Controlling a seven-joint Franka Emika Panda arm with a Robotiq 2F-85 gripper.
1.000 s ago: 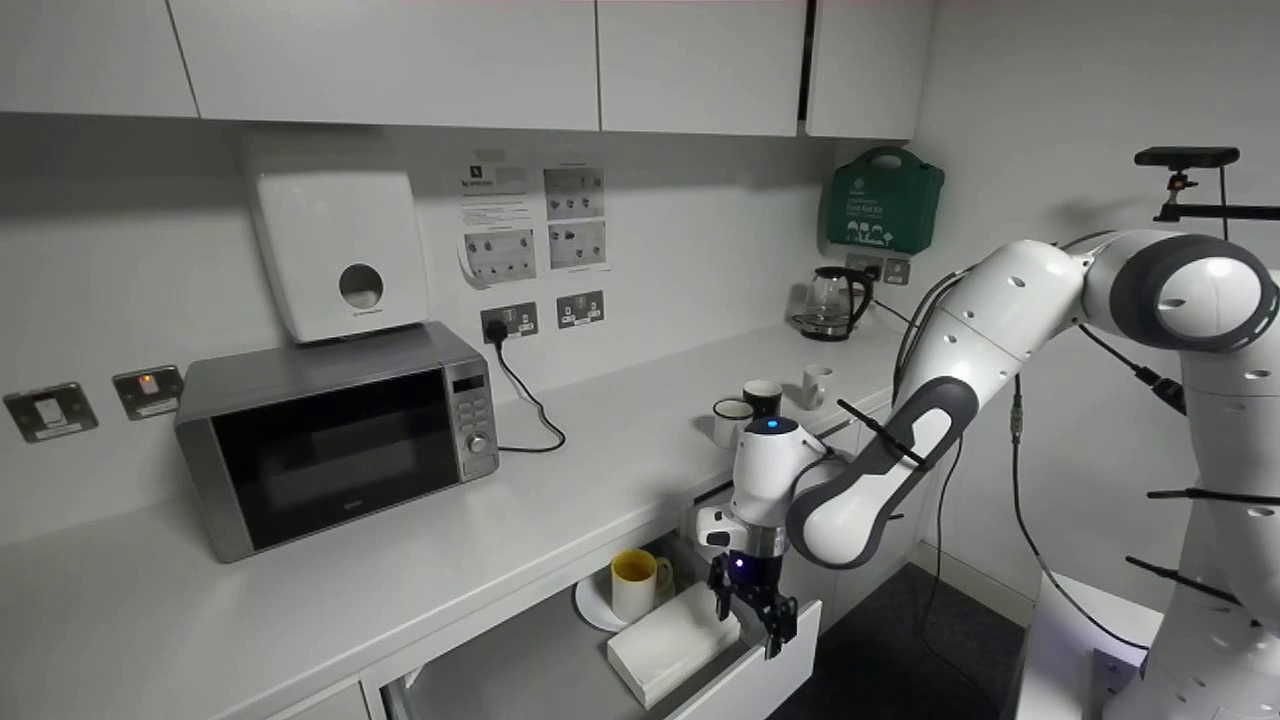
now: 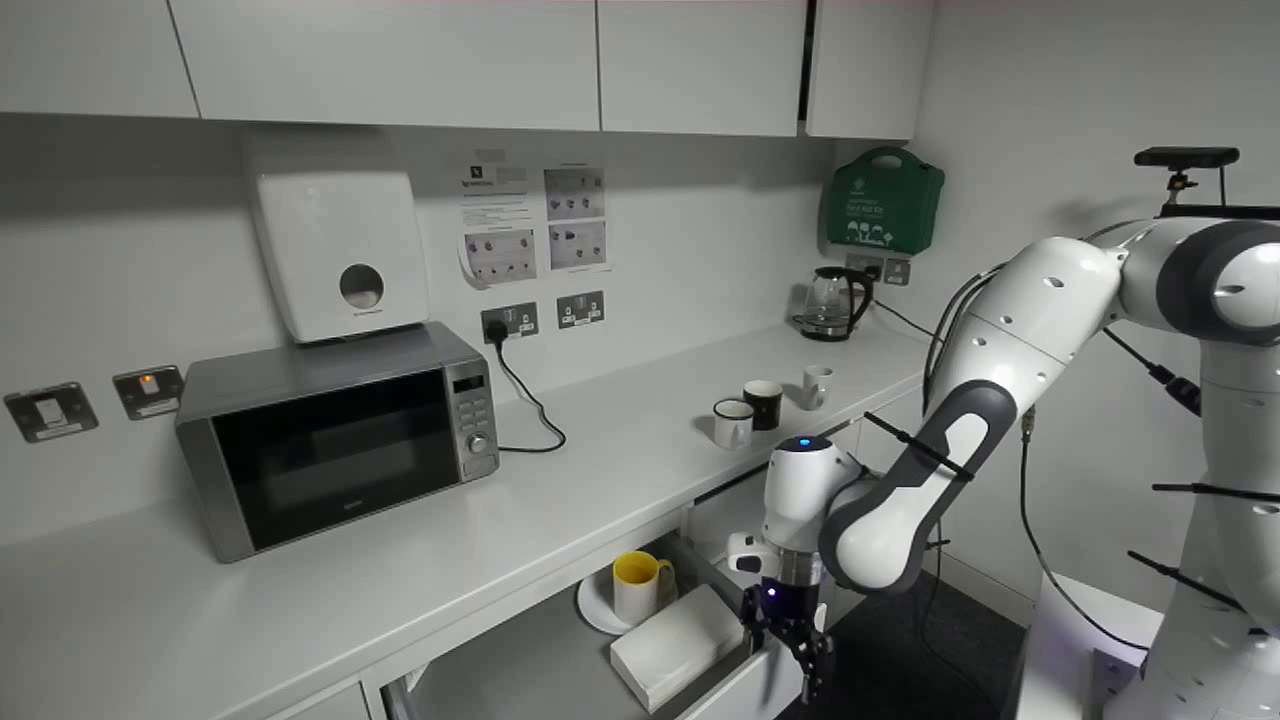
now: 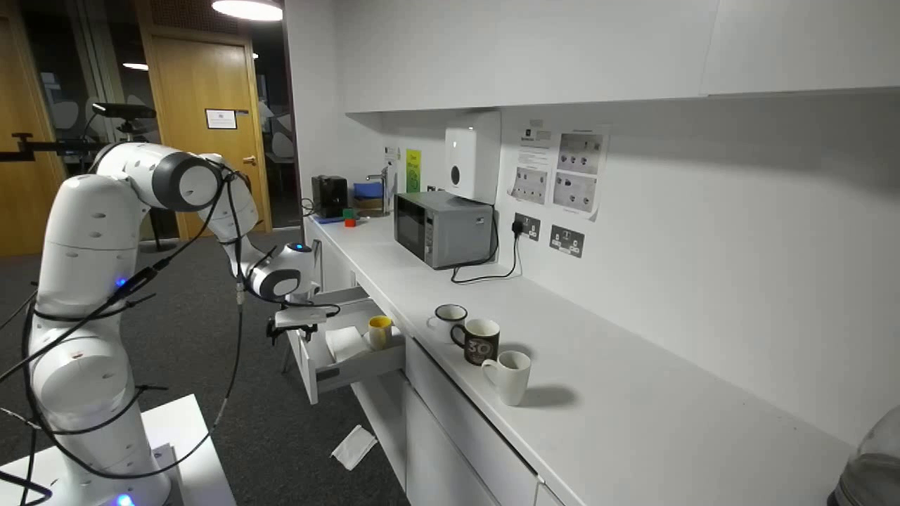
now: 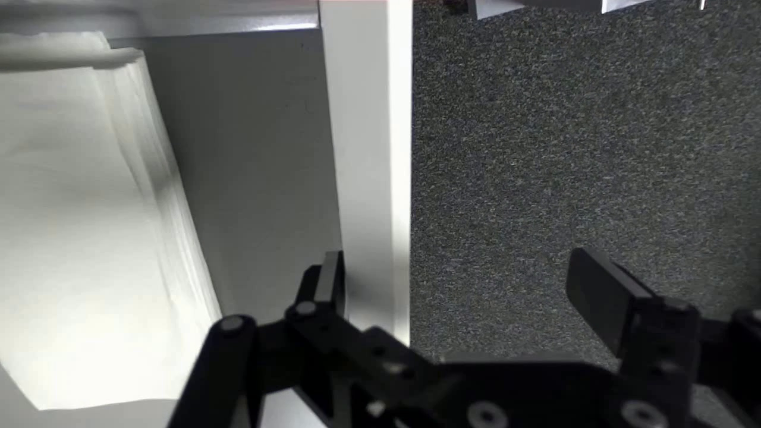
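My gripper [image 2: 787, 648] is over the front of an open drawer [image 2: 528, 662], its fingers spread wide. In the wrist view, the drawer's pale front panel [image 4: 364, 164] rises between the fingers. The left finger [image 4: 330, 285] is at the panel's inner side, very near or touching it; the right finger [image 4: 606, 299] is out over the carpet, well away from the panel. Inside the drawer lie a white stack of paper towels [image 2: 675, 642] and a mug with a yellow inside [image 2: 636, 594] on a white plate [image 2: 593, 606].
Three mugs, a white one with a dark rim [image 3: 449, 318], a black one [image 3: 481, 343] and a plain white one [image 3: 510, 377], stand near the counter's edge. A microwave [image 2: 342, 432] and a glass kettle [image 2: 830, 302] are on the counter too. White paper [image 3: 354, 447] lies on the floor.
My gripper has moved to the right and down in exterior view 1, from above the drawer's inside to its front panel. The mug and towels look almost unmoved.
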